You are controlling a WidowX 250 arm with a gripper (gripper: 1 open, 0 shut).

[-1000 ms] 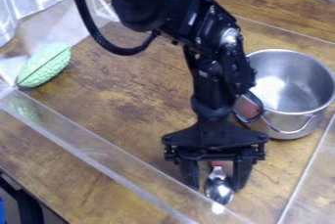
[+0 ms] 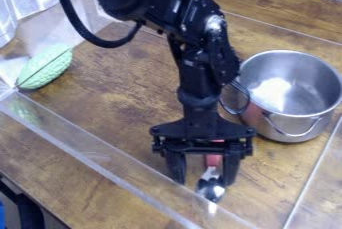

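My black gripper (image 2: pixel 201 165) is low over the wooden table, in front of the steel pot. Beneath it lies a spoon (image 2: pixel 210 187) with a red handle and a shiny bowl pointing toward the near edge. The fingers straddle the area of the red handle; whether they are closed on it I cannot tell.
A steel pot (image 2: pixel 295 85) stands right of the arm. A green mesh item (image 2: pixel 46 68) lies at the far left. Clear panels edge the workspace (image 2: pixel 120 103) at the front and right. The table's left middle is bare.
The gripper has moved up the frame and slightly left, showing more of the red handle. The spoon appears shifted slightly up and left as well.
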